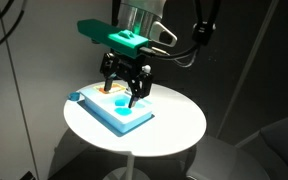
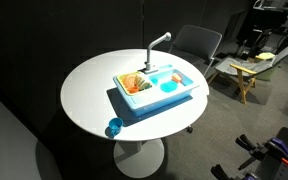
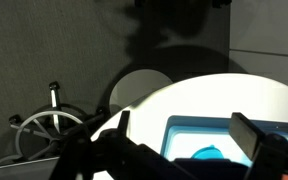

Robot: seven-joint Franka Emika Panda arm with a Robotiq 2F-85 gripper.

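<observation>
My gripper (image 1: 121,98) is open high up, off to the right of the blue toy sink, with nothing between its fingers; in the wrist view its two dark fingers (image 3: 246,135) stand wide apart. The light-blue sink (image 2: 139,110) sits on a round white table, its tap (image 2: 158,48) rising at the back. In its left part lies an orange and green item in a pale rack (image 2: 131,87). A turquoise round piece (image 2: 167,86) and a pinkish item (image 2: 177,77) are in the right basin. A small blue cup (image 2: 114,127) stands on the table near its edge, apart from the sink.
The white table top (image 2: 82,88) is bare to the left of the sink. A grey chair (image 2: 197,41) stands behind the table and a wooden-armed chair (image 2: 246,72) farther right. In the wrist view a wheeled chair base (image 3: 50,122) is on the floor.
</observation>
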